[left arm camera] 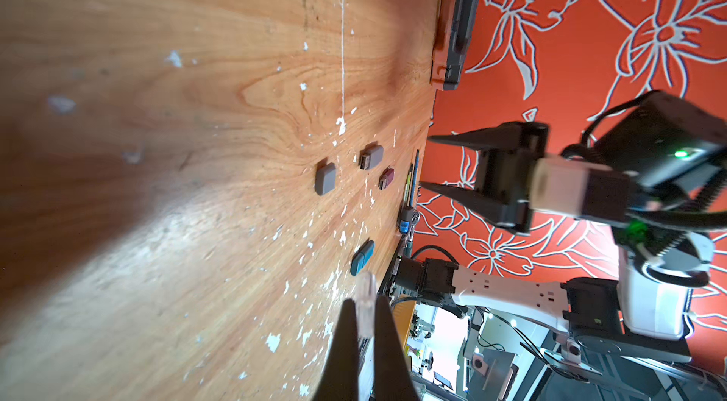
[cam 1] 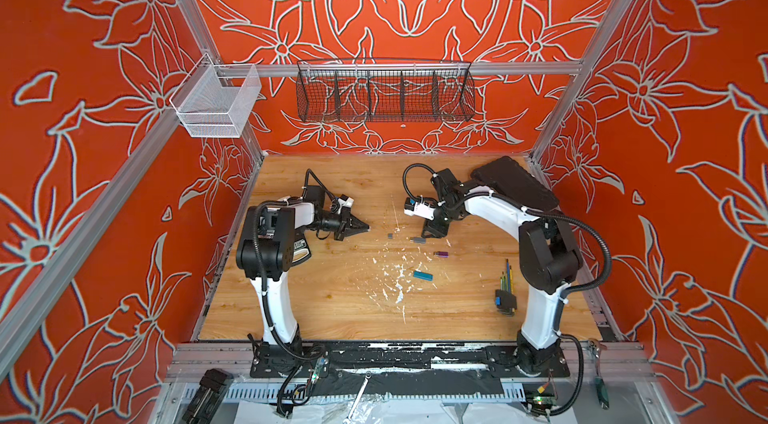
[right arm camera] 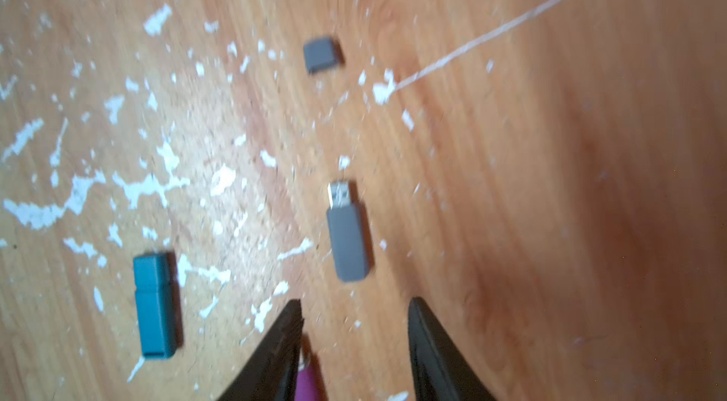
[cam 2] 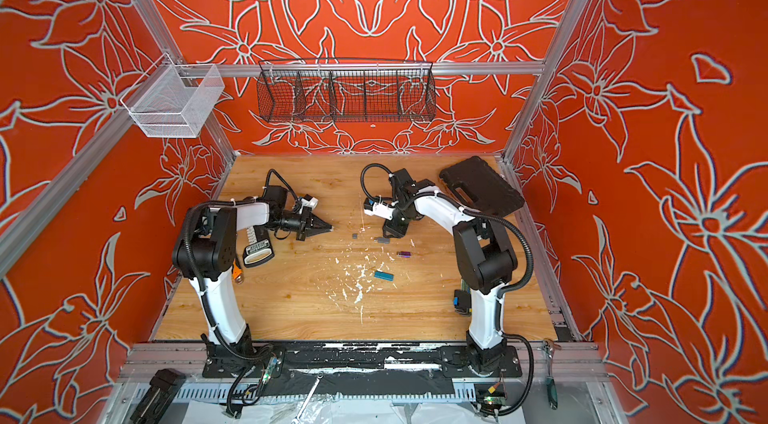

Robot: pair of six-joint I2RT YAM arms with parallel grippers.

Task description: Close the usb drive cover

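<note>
A grey USB drive (right arm camera: pixel 347 243) with bare metal plug lies on the wooden table (right arm camera: pixel 530 173); a small grey cap (right arm camera: pixel 322 54) lies apart from it. A blue drive (right arm camera: pixel 154 306) and a purple drive (right arm camera: pixel 306 382) lie nearby. My right gripper is open above the table, just short of the grey drive in the right wrist view, nothing between its fingers. My left gripper is shut at the centre-left; a small pale piece shows at its tips, and whether it is held is unclear.
A black case (cam 1: pixel 512 183) lies at the back right, pens and a dark holder (cam 1: pixel 505 302) at the front right. Wire baskets (cam 1: pixel 384 91) hang on the back rail. The table's front middle is clear apart from white flakes.
</note>
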